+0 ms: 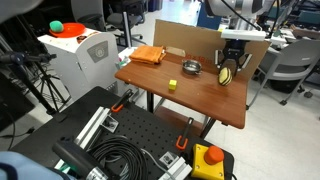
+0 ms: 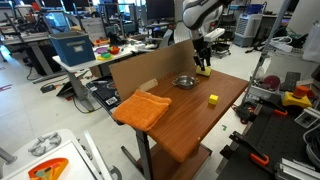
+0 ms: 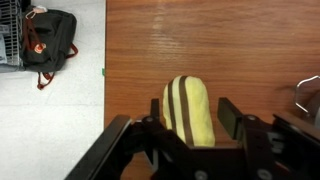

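A yellow object with dark stripes [image 3: 200, 110] is upright or leaning at the right end of the brown table [image 3: 135, 60]; I cannot tell which. In exterior view 1 the same striped object [image 1: 226, 76] shows just under the arm. My gripper is around it, with one finger on each side. Narrow gaps show between the fingers and the yellow sides, so the gripper stands open. The object's lower end is hidden behind the gripper in the wrist view.
A metal bowl [image 1: 193, 64], a small yellow block [image 1: 172, 85] and an orange cloth [image 1: 148, 54] lie on the table. A brown panel [image 2: 135, 70] stands along one long edge. Bare tabletop surrounds the striped object towards the near right corner.
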